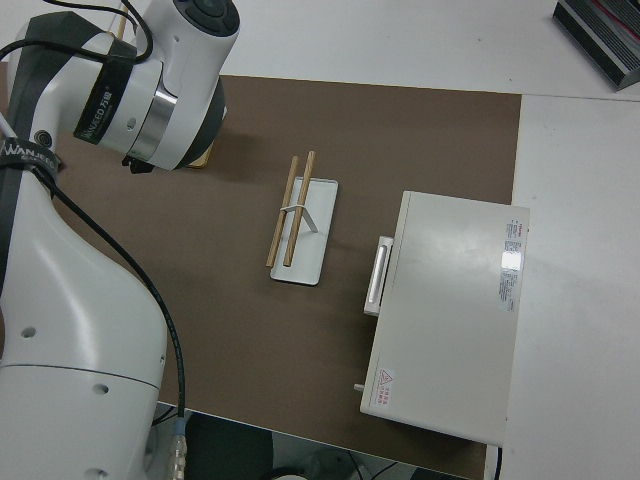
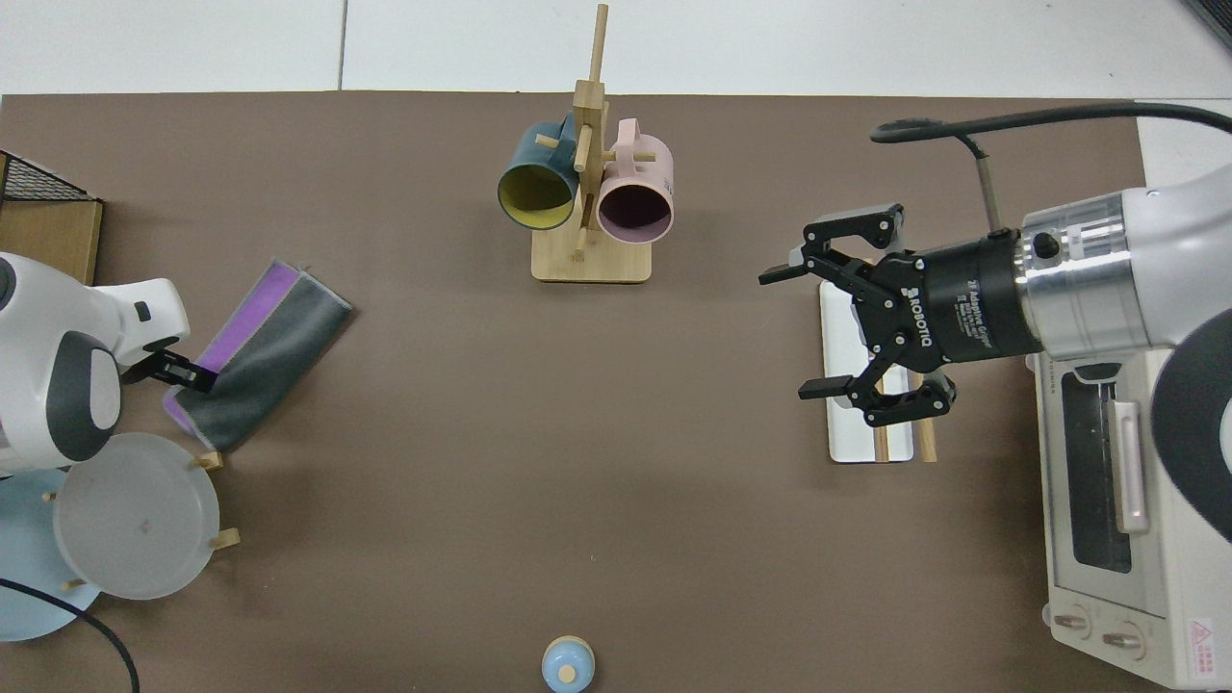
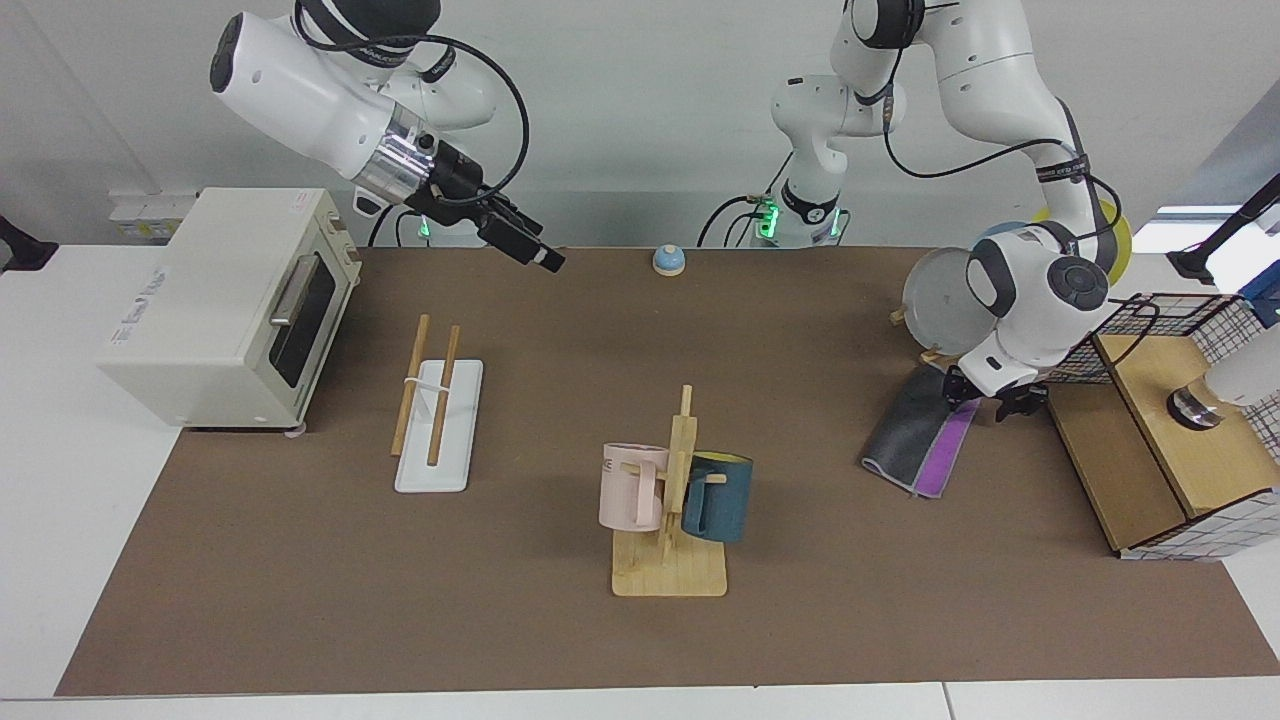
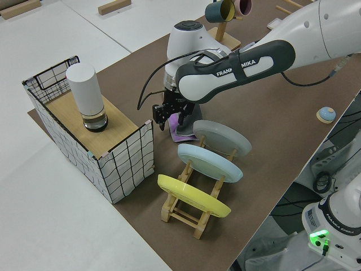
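Observation:
My left gripper (image 2: 175,370) is low over the folded grey-and-purple cloth (image 2: 256,352) at the left, beside the plate rack; in the right view it (image 4: 169,113) is partly hidden by the arm, and its fingers' state is unclear. My right gripper (image 2: 785,331) hangs open above the white tray with two wooden sticks (image 2: 843,433), nothing between its fingers. A wooden mug tree (image 2: 589,266) holds a teal mug (image 2: 533,185) and a pink mug (image 2: 636,191). A white-topped plate (image 2: 135,520), blue plate and yellow plate (image 4: 193,196) stand in the rack.
A toaster oven (image 2: 1178,577) stands at the right. A wire basket with wooden shelves (image 4: 121,166) and a white cylinder (image 4: 86,93) is beside the left arm. A small blue round object (image 2: 567,664) lies near the front. The mat's middle is clear.

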